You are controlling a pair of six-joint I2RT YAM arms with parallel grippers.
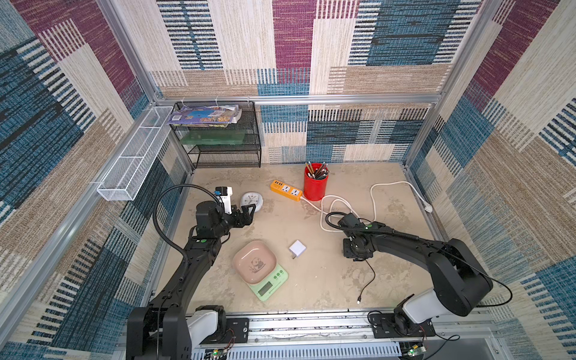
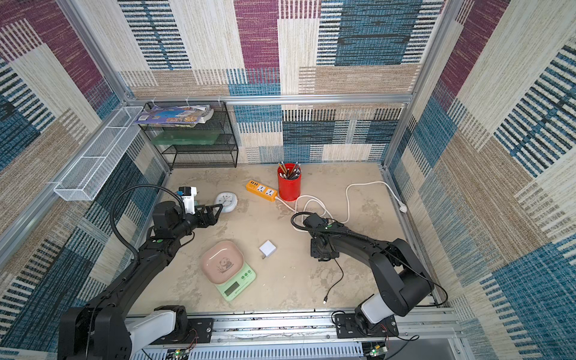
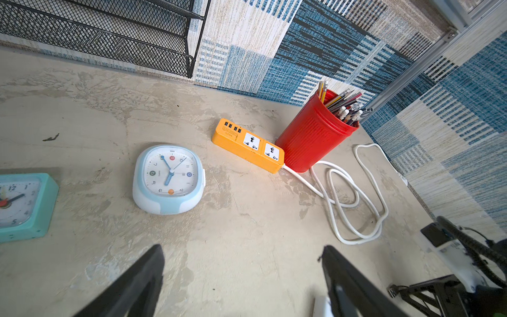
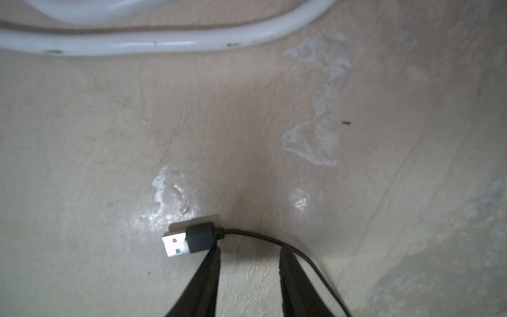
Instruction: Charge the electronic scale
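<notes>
The electronic scale, a green base (image 1: 273, 284) under a pink tray (image 1: 255, 262), lies at the front left. A white charger block (image 1: 297, 248) sits to its right. My left gripper is part open, its fingers well apart and empty, near the round clock. My right gripper is low over the table, with a narrow gap between its fingers; I cannot tell whether they grip anything. Close to its left fingertip lies a USB plug (image 4: 189, 240), and its black cable (image 4: 258, 235) runs across the fingertips. The cable's other end (image 1: 360, 298) lies near the front edge.
An orange power strip (image 1: 285, 190) lies beside a red pencil cup (image 1: 315, 183), with white cord (image 1: 373, 204) looping to the right. A round clock (image 3: 169, 178) and a teal clock (image 3: 26, 206) stand at the left. The table's centre is mostly clear.
</notes>
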